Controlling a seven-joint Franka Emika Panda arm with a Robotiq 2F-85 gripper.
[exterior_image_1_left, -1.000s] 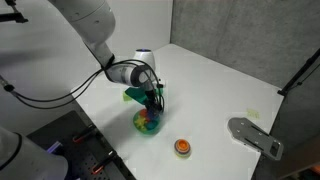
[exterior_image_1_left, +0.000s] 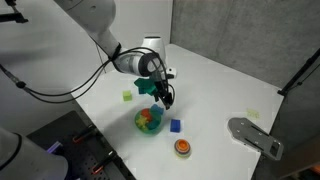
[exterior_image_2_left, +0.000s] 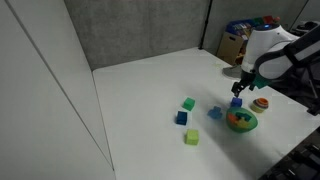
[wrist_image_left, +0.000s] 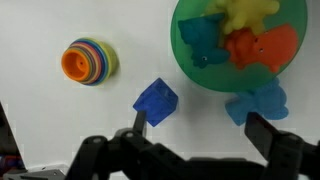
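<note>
My gripper is open, its two dark fingers spread wide with nothing between them. A blue cube (wrist_image_left: 156, 102) shows clear of the fingertips in the wrist view, turned at an angle. From outside, that cube (exterior_image_1_left: 175, 126) appears to the right of the green bowl (exterior_image_1_left: 139, 124), lower than the gripper (exterior_image_1_left: 166, 99). Inside the bowl (wrist_image_left: 190, 72) are a blue toy (wrist_image_left: 203, 38), a yellow toy (wrist_image_left: 247, 12) and orange-red pieces (wrist_image_left: 262, 46). A light-blue toy (wrist_image_left: 259, 103) lies just outside the bowl's rim.
Stacked coloured cups (wrist_image_left: 89, 62) stand beyond the blue cube. A green block (exterior_image_2_left: 189, 103), a dark blue block (exterior_image_2_left: 181, 117) and a yellow-green block (exterior_image_2_left: 191, 137) lie apart on the white table. A grey metal piece (exterior_image_1_left: 250, 133) lies farther right. Much of the table is bare.
The gripper has moved from over the bowl, away from it and upward. Something blue showed at the gripper earlier; the blue cube is now separate from it, right of the bowl.
</note>
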